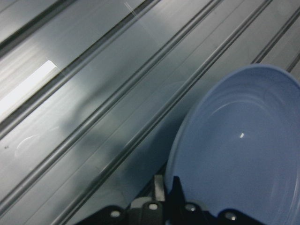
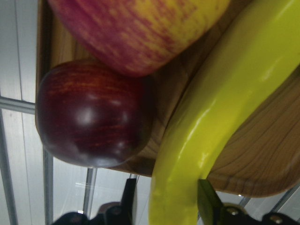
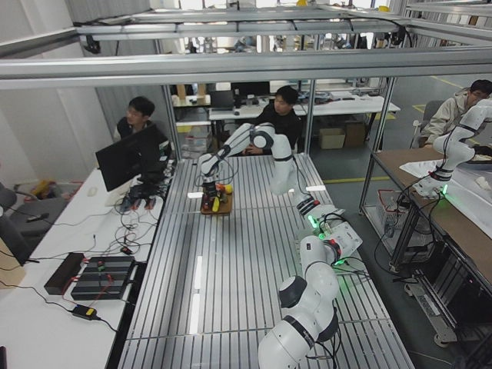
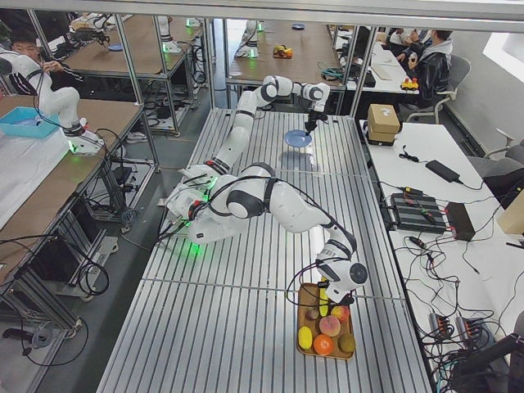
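My left gripper holds a blue plate (image 4: 298,138) by its rim above the slatted table at the far end in the camera right view. A wooden fruit tray (image 4: 326,348) is at the near end, holding a yellow banana (image 2: 206,122), a dark red apple (image 2: 93,112), a red-yellow fruit (image 2: 136,28) and other fruit. My right gripper is low over the tray, its fingers either side of the banana's end, the left finger apart from it.
The middle of the table (image 4: 270,270) is largely clear apart from the arm bases and arms. Side desks with cables, monitors and electronics flank it; people sit nearby. Metal frame bars run overhead.
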